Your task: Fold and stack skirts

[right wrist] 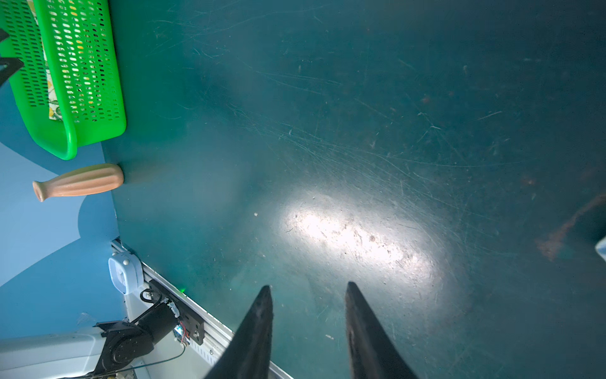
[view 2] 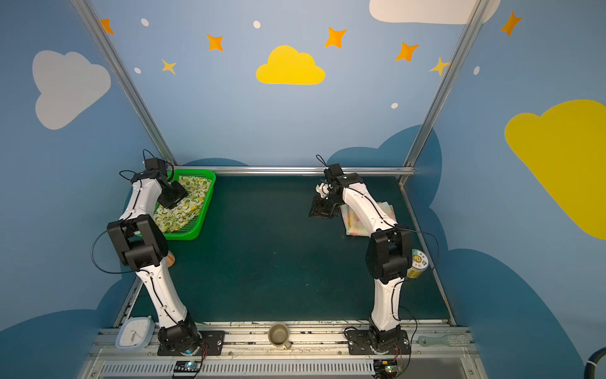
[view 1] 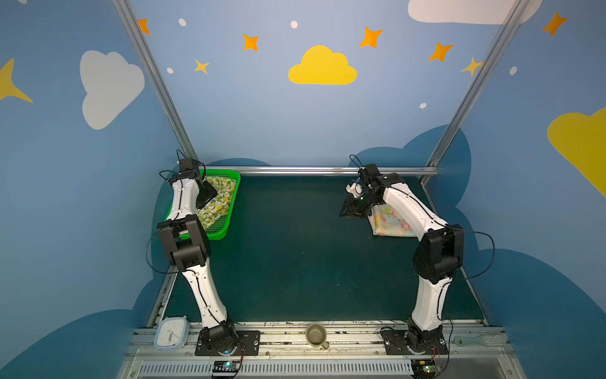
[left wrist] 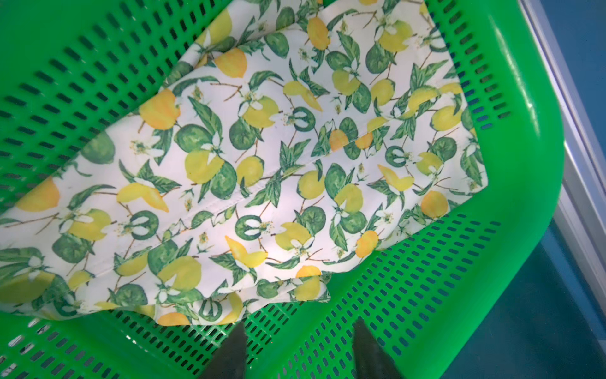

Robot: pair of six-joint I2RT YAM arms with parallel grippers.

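Lemon-print fabric (left wrist: 303, 189) lies loosely folded in the green basket (view 1: 228, 208) at the back left. My left gripper hangs over it, fingers parted and nothing between them, near the fabric's lower edge in the left wrist view. A pastel floral folded cloth (view 1: 391, 221) lies at the back right, partly hidden by the right arm. My right gripper is open and empty over the table, at the left side of that cloth.
The middle and front of the table (view 1: 296, 265) are clear. A peach wooden-looking object (right wrist: 79, 182) stands beside the basket. A tin (view 2: 417, 264) sits at the right edge, a grey cup (view 1: 315, 334) on the front rail.
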